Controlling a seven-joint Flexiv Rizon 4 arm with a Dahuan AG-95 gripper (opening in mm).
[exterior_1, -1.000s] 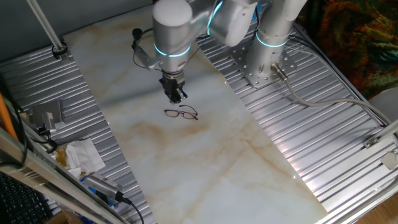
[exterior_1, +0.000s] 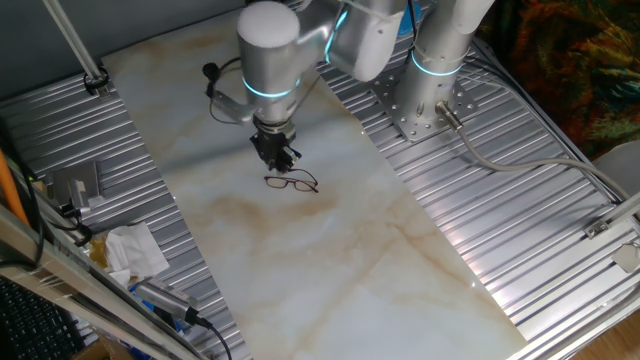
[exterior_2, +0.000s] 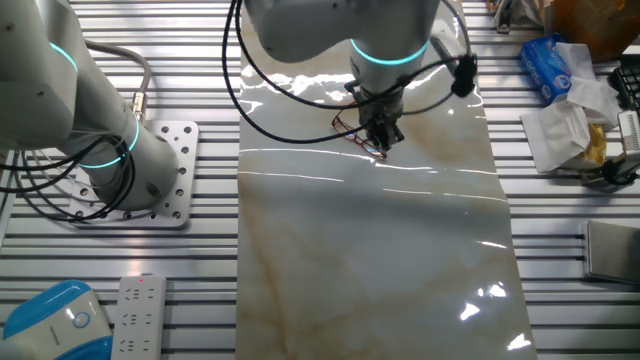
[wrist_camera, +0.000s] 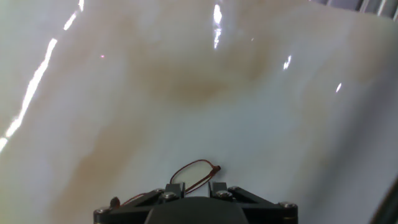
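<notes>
A pair of thin dark-rimmed glasses (exterior_1: 303, 186) lies on the marble-patterned board (exterior_1: 330, 270), one temple arm folded out behind. My gripper (exterior_1: 286, 163) hangs right by the glasses on their far side, pointing down. Seen from the other side, the glasses (exterior_2: 372, 151) are partly hidden behind the gripper (exterior_2: 383, 143) and a cable. In the wrist view the gripper is open, its two fingertips apart. One lens rim of the glasses (wrist_camera: 216, 167) shows just beyond them, and the remainder is partly covered by the gripper body. Whether the fingers touch the glasses cannot be told.
Most of the board is bare. Along one side lie a white tissue pack (exterior_1: 135, 250), a metal cylinder with a cable (exterior_1: 165, 298) and a grey box (exterior_2: 612, 250). A power strip (exterior_2: 139, 318) sits near the robot base (exterior_2: 150, 180).
My gripper has moved slightly lower and closer to the glasses. The glasses have stayed in place.
</notes>
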